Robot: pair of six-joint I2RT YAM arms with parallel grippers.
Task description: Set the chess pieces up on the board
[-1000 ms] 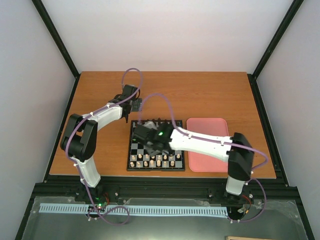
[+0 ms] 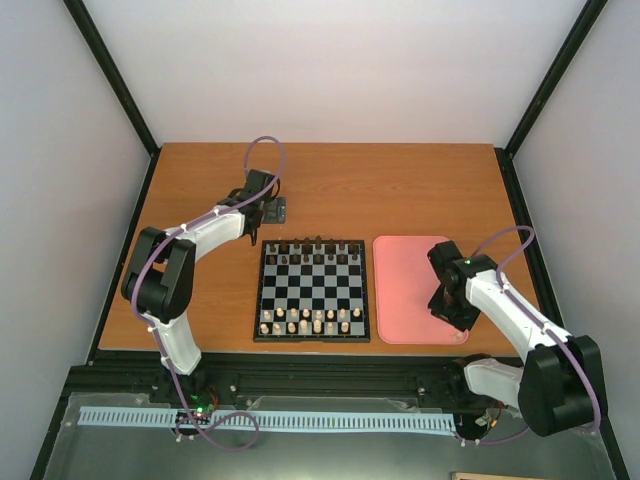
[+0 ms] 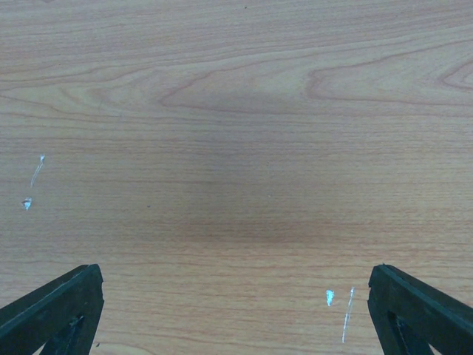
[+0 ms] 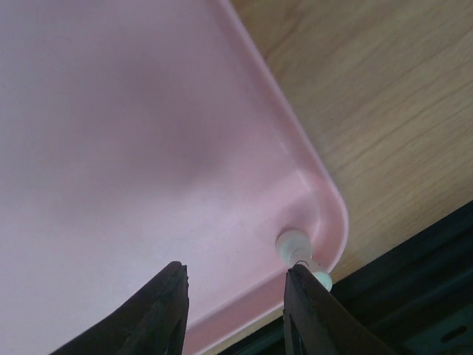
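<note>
The chessboard (image 2: pixel 312 290) lies mid-table, with dark pieces (image 2: pixel 318 250) in rows at its far side and white pieces (image 2: pixel 317 322) in rows at its near side. One white piece (image 4: pixel 294 245) is in the corner of the pink tray (image 2: pixel 405 290), at the tray's near right. Over that corner, my right gripper has its fingers apart with nothing between them; the piece appears just beyond the right-hand finger (image 4: pixel 307 307), which partly overlaps it. My left gripper is open over bare wood, back left of the board.
Right of the tray is a strip of bare table (image 4: pixel 414 111), and the dark table edge (image 4: pixel 399 274) runs close by the tray's near corner. The back of the table (image 2: pixel 400 185) is clear.
My right arm has swung from above the board rightward to the tray's near right corner. The left arm and the board's pieces look unmoved.
</note>
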